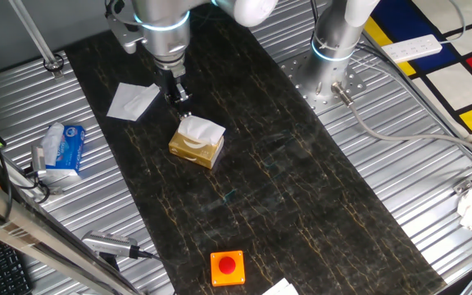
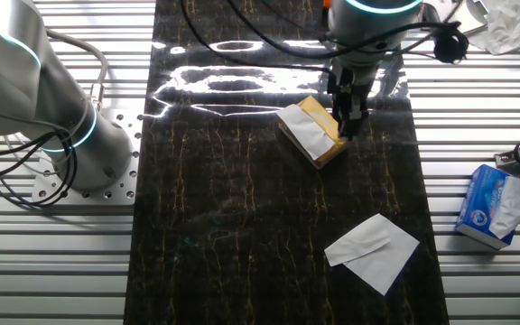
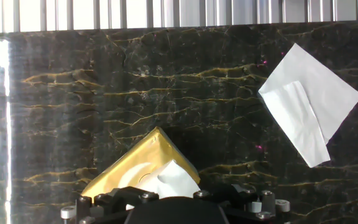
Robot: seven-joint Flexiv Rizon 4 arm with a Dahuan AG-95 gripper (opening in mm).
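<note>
A gold tissue box (image 1: pixel 195 154) stands on the dark marbled mat, a white tissue (image 1: pixel 201 129) lying over its top. My gripper (image 1: pixel 184 113) points down at the box's far-left edge; in exterior view 2 the gripper (image 2: pixel 350 131) appears beside the gold side. At the bottom of the wrist view, dark finger parts lie left and right of the tissue (image 3: pixel 176 180), overlapping the gold box (image 3: pixel 145 163). Whether the fingers grip the tissue is hidden. A separate, partly folded white tissue (image 3: pixel 312 99) lies flat on the mat, clear of the gripper.
A blue tissue pack (image 1: pixel 70 150) sits on the ribbed metal surface beyond the mat. An orange box with a red button (image 1: pixel 228 266) is at the mat's near end. The robot base (image 1: pixel 326 78) stands right of the mat, whose middle is clear.
</note>
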